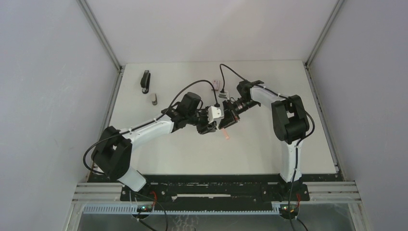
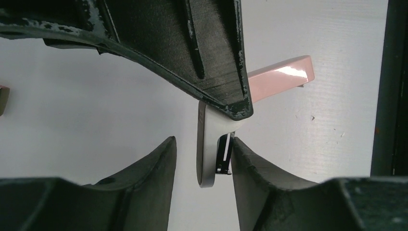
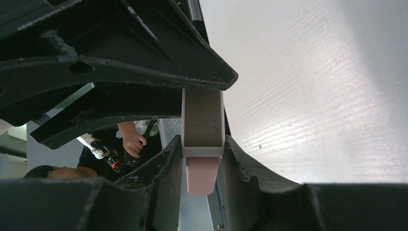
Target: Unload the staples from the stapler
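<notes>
A pink and white stapler (image 2: 284,79) is held above the table in my right gripper, which is shut on its body. From the top, its pink end (image 1: 225,134) shows below the meeting grippers, and a bit of its white end between them. My left gripper is partly open, its fingers on both sides of the stapler's white end. That end sits between the fingers with a gap at its left; whether the right finger touches it, I cannot tell. A dark channel with a metal strip (image 2: 224,155) shows beside the white part. Loose staples cannot be made out.
A black stapler (image 1: 145,82) lies at the back left, with a small brownish object (image 1: 153,99) close to it. Behind the grippers lies a small pinkish box (image 1: 216,84). The front of the table (image 1: 216,159) is clear.
</notes>
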